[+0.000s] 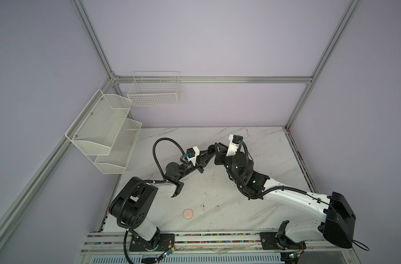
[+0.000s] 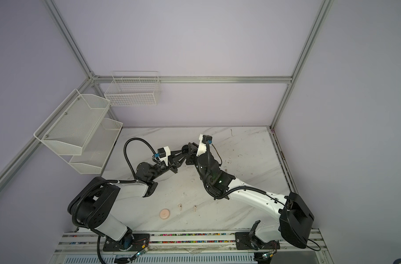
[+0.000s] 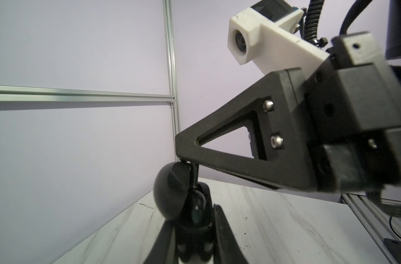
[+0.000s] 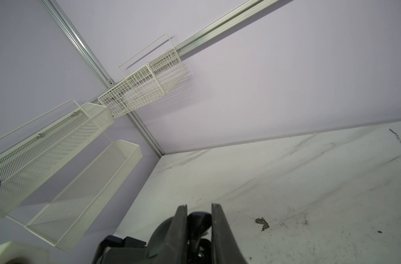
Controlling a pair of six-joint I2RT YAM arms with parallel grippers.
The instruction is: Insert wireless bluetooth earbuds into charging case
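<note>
A black charging case (image 3: 195, 242) with its rounded lid (image 3: 169, 187) raised is clamped upright in my left gripper, above the table. Over the case's opening, my right gripper is shut on a black earbud (image 4: 198, 222). In the left wrist view, the right fingertips reach down beside the open lid; whether the earbud sits in its slot cannot be made out. From above, both grippers meet at mid-table and mostly hide the case. A round beige case (image 1: 188, 213) and two small beige earbuds, one left (image 1: 202, 206) and one right (image 1: 217, 208), lie on the table nearer the front.
White mesh shelves (image 1: 103, 127) hang on the left wall, and a wire basket (image 1: 154, 92) on the back rail. Bare marble table (image 1: 271, 154) lies open to the right of the grippers. The two arms are very close together at the case.
</note>
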